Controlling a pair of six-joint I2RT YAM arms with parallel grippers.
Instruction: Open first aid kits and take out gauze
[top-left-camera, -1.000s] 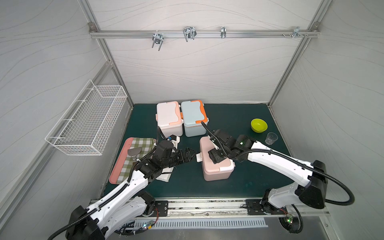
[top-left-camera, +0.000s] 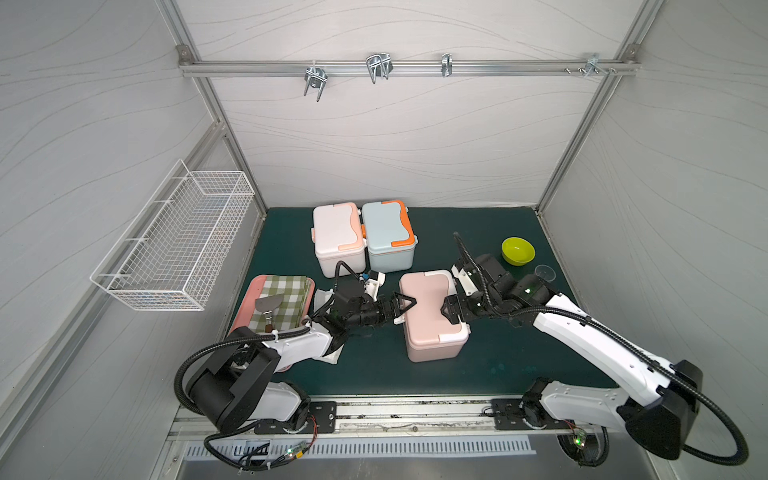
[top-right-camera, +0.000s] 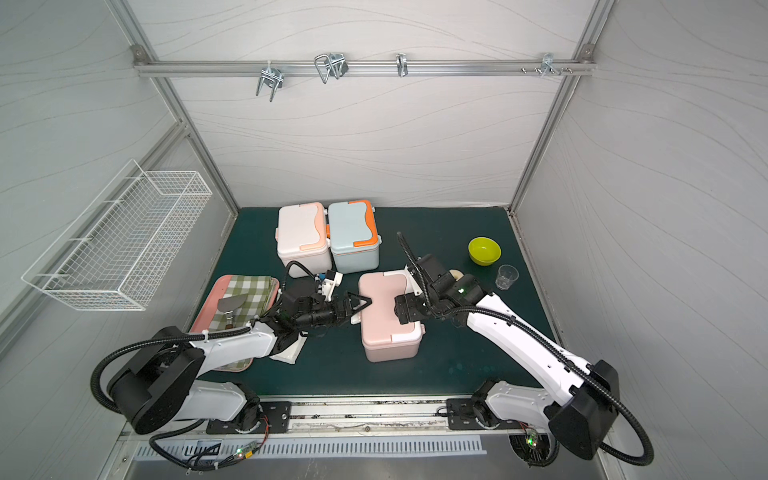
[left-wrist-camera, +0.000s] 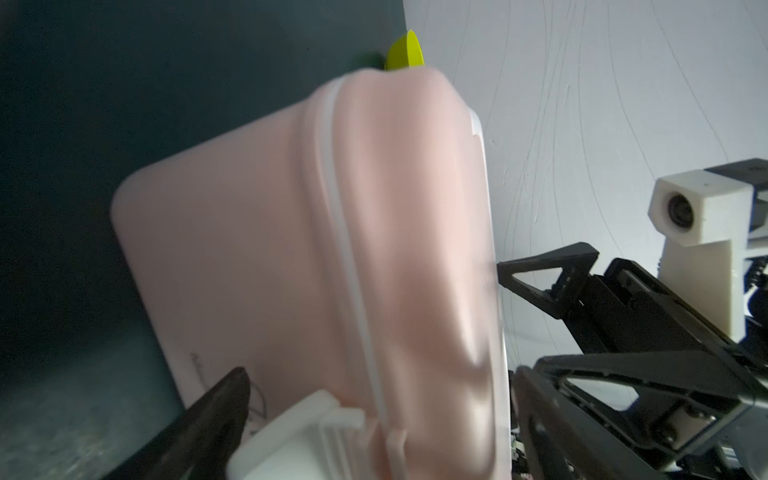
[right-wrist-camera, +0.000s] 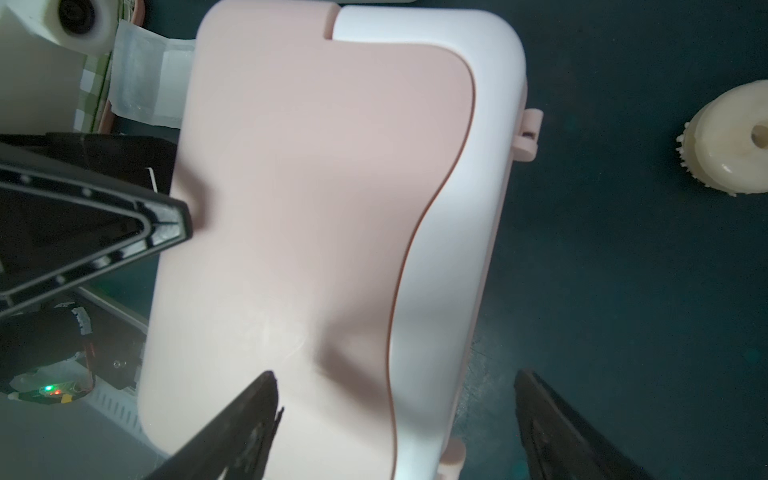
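A closed pink first aid kit (top-left-camera: 426, 312) with a white handle on its lid (right-wrist-camera: 432, 336) stands at the front middle. My left gripper is open at its left side, fingers either side of a white latch (left-wrist-camera: 296, 444) and the kit's edge. My right gripper is open above the lid, one finger over the lid and the other past its white-trimmed right edge. A round cream scrubbing brush is visible to the right of the kit.
Two more kits, pale pink (top-left-camera: 336, 224) and light blue (top-left-camera: 385, 220), stand at the back. A pink tray (top-left-camera: 240, 324) with cloth and spatula lies left. A green bowl (top-left-camera: 517, 249) and a glass (top-left-camera: 545, 273) are at right.
My left gripper has moved right, up against the kit's left side. My right gripper has moved right over the lid toward its right edge. The kit stays in place.
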